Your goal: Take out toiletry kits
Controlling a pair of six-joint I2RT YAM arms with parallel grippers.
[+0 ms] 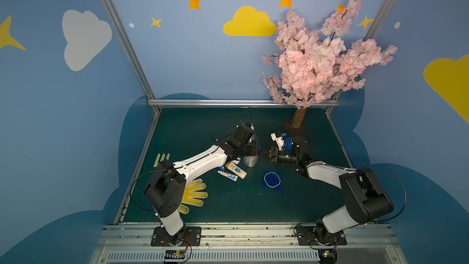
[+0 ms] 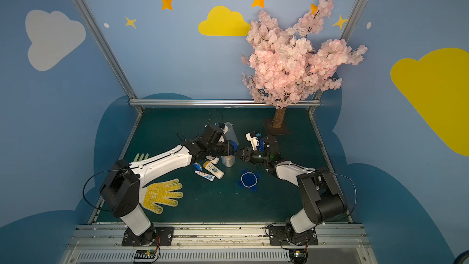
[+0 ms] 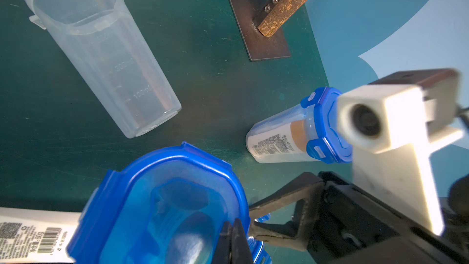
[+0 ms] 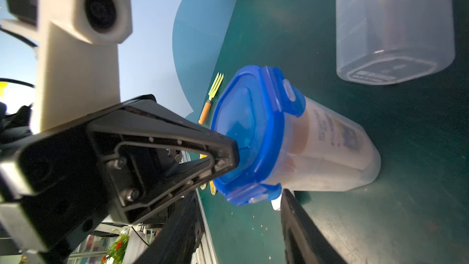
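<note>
A clear container [image 4: 322, 151] with a blue lid [image 4: 244, 122] and pale items inside stands between my grippers. In the left wrist view its lid [image 3: 112, 215] fills the lower part. My left gripper is shut against the lid's edge; nothing shows between its fingers. My right gripper is open, its fingers apart below the lid, and they hold nothing. A second lidded container [image 3: 288, 137] with a labelled item inside stands near the tree. An empty lidless container [image 3: 102, 53] lies behind. On the mat are a white bottle [image 1: 236, 169] and a toothpaste tube [image 1: 227, 176].
A loose blue lid [image 1: 272, 179] lies on the mat in front of my grippers. A yellow glove [image 1: 193, 195] and a fork [image 1: 161, 159] are at the left. The tree trunk [image 1: 299, 117] rises at the back right. The front right of the mat is clear.
</note>
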